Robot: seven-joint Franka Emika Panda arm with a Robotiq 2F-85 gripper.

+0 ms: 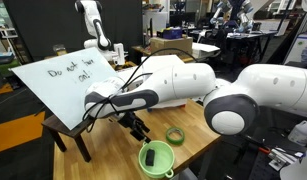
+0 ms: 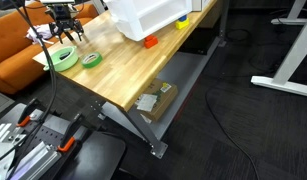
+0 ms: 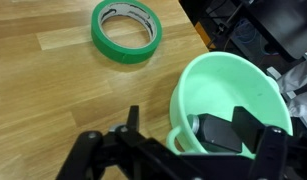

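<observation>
A light green bowl with a small handle on its rim stands on the wooden table, low in the middle of exterior view 1 and at the left in exterior view 2. Inside it lies a black block-like object, also seen in the bowl from outside. My gripper is over the bowl's near rim, its dark fingers apart: one over the table, the other over the bowl. Nothing shows gripped between them. The fingers' lower parts run out of the wrist view.
A green tape roll lies on the table near the bowl. The table's edge runs close beside the bowl. In exterior view 2 a white bin and a red block sit farther along the table.
</observation>
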